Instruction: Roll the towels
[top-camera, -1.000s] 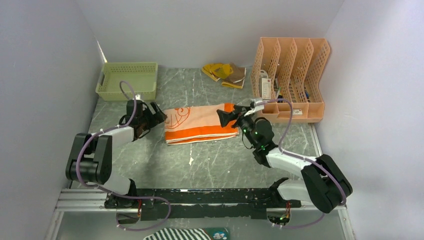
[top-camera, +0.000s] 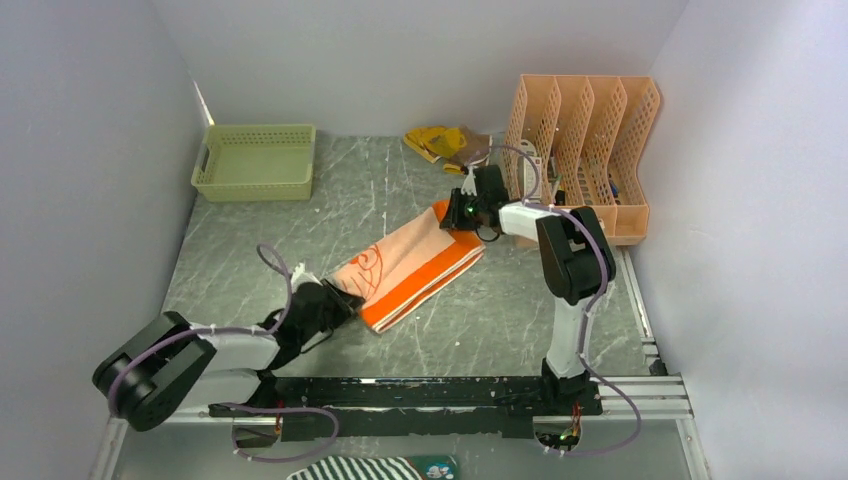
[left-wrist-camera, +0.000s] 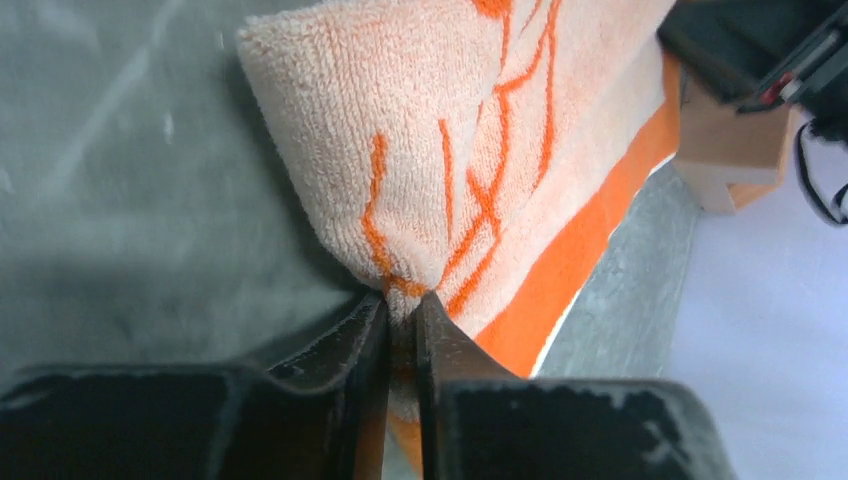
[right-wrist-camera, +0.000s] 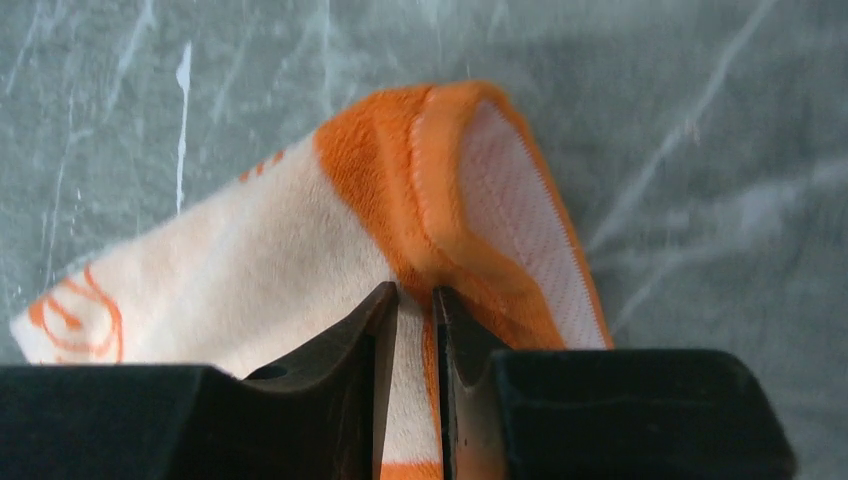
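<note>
A folded cream and orange towel (top-camera: 405, 270) lies diagonally on the grey marble table. My left gripper (top-camera: 349, 303) is at its near left end; in the left wrist view a bunched fold (left-wrist-camera: 370, 150) of the towel runs down between its fingers, which are closed on it. My right gripper (top-camera: 452, 220) is at the far right end; in the right wrist view its fingers are shut on the cloth (right-wrist-camera: 300, 250) beside an orange folded corner (right-wrist-camera: 440, 170).
A green plastic basket (top-camera: 253, 160) sits at the back left. A yellow and brown cloth (top-camera: 440, 142) lies at the back middle. A tan slotted organiser (top-camera: 625, 215) with small items stands at the back right. The near table middle is clear.
My left gripper has moved toward the near side, pulling the towel's left end with it. My right gripper has moved up to the far right end and closed on the towel. The towel now lies diagonally.
</note>
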